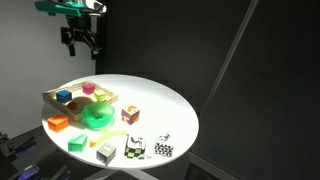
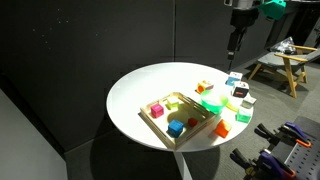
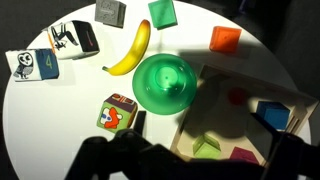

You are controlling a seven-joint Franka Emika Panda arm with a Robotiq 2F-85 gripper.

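Observation:
High above the back left of the round white table, my gripper hangs with its two fingers well apart. It is open, and no object shows between them. Under it on the table sits a shallow wooden box holding a blue block, a pink block, a yellow-green block and a small red piece. Beside the box stands a green bowl, which looks empty from above. The wrist view also has a yellow banana next to the bowl.
Around the bowl lie an orange block, a green block, a grey block, a picture cube and two patterned blocks, one with an owl. The far side of the table is bare.

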